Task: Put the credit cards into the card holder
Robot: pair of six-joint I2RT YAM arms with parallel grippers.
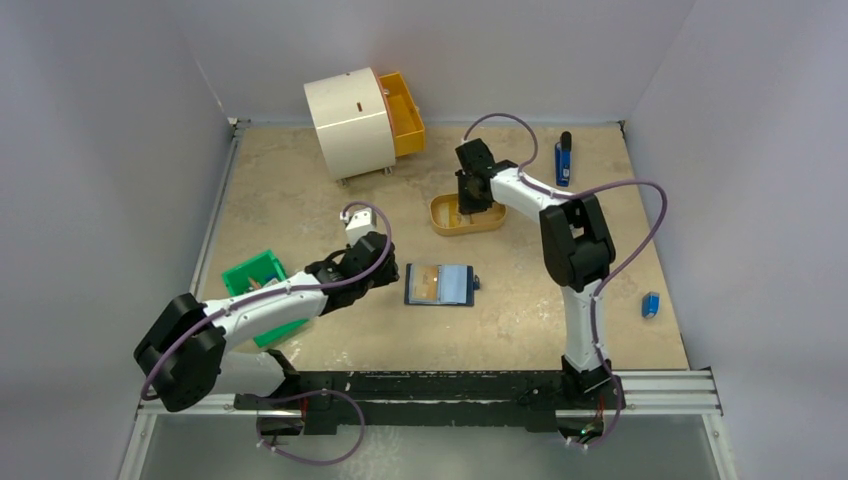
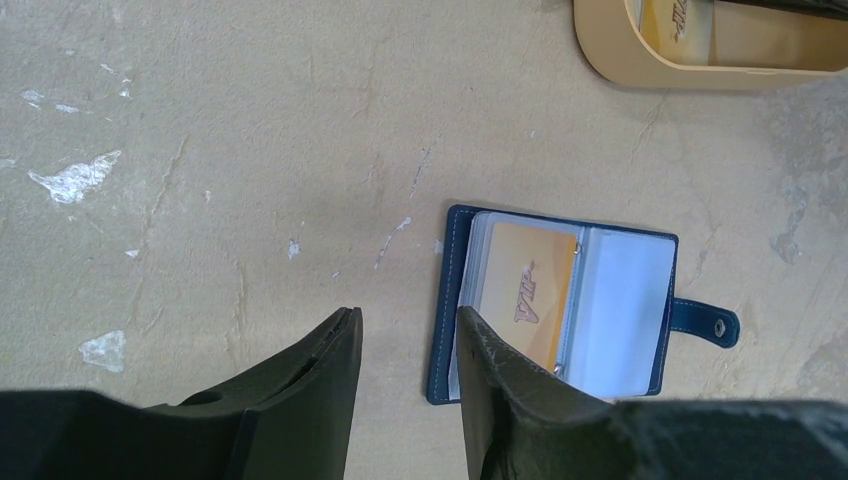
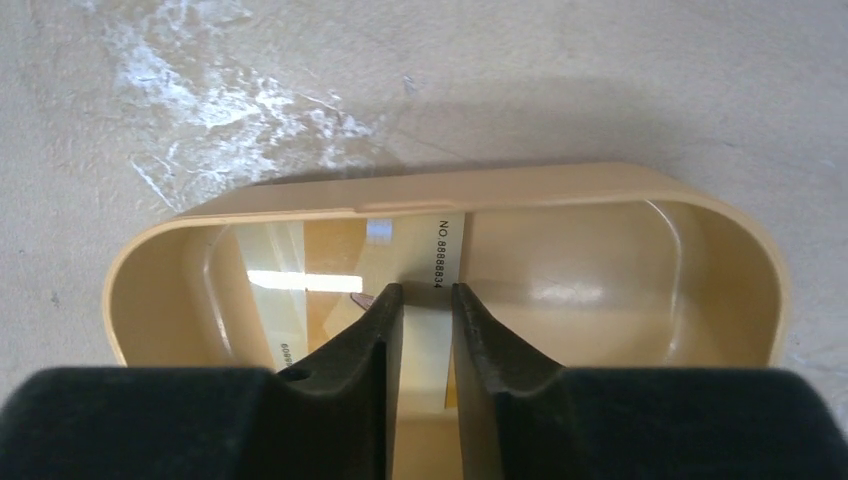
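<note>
In the right wrist view, several cards lie in a tan tray, among them a numbered card and a paler card farther left. My right gripper reaches down over the numbered card, its fingers part open on either side of a strip of it; contact with the card cannot be made out. The card holder lies spread flat, with an orange card on its left side and a pale, empty-looking right side. Left of the holder, my left gripper hovers part open, nothing between its fingers.
At the back stands a white rounded box with an orange drawer. A green basket is near the left arm. Blue items, a stapler-like one and a small block, lie on the right.
</note>
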